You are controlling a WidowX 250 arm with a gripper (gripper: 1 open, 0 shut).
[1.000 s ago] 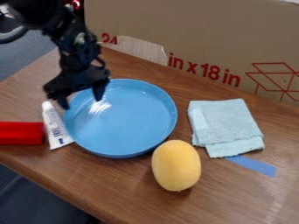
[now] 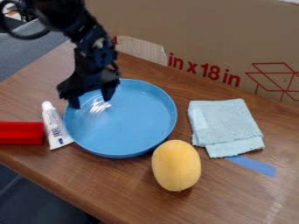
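Note:
My gripper (image 2: pixel 91 92) is open over the upper left part of a round blue plate (image 2: pixel 126 124), its fingertips at or just above the rim; whether they touch it I cannot tell. The plate sits on a wooden table, with nothing else visible in it apart from a bright reflection.
A white tube (image 2: pixel 56 125) and a red box (image 2: pixel 20 133) lie left of the plate. A yellow mango-like object (image 2: pixel 177 166) is at the front right, a folded pale cloth (image 2: pixel 225 127) at the right, beside blue tape (image 2: pixel 253 164). A cardboard box (image 2: pixel 198 35) stands behind.
Over the last second my gripper has shifted slightly to the right above the plate's upper left. The objects on the table look unmoved.

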